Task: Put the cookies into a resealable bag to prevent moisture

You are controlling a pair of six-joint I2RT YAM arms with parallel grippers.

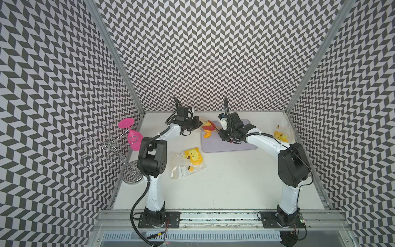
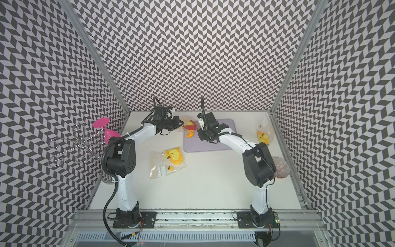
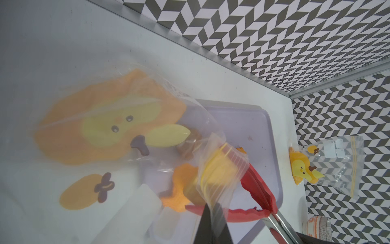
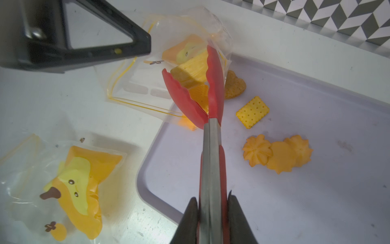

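Observation:
My left gripper is shut on the film edge of a clear resealable bag with a printed yellow animal. The bag's yellow-zipped mouth hangs open beside the lilac tray. My right gripper is shut on metal tongs with red tips. These tips are spread at the bag's mouth, with a ridged yellow cookie beside or between them; whether they grip it, I cannot tell. On the tray lie a square cracker, flower-shaped cookies and a brown cookie. An orange cookie shows near the bag.
Another printed bag lies flat in front of the tray, and one more at the far right. Pink-and-wire items stand on the left. A ribbed glass sits by my right arm. The table's front middle is clear.

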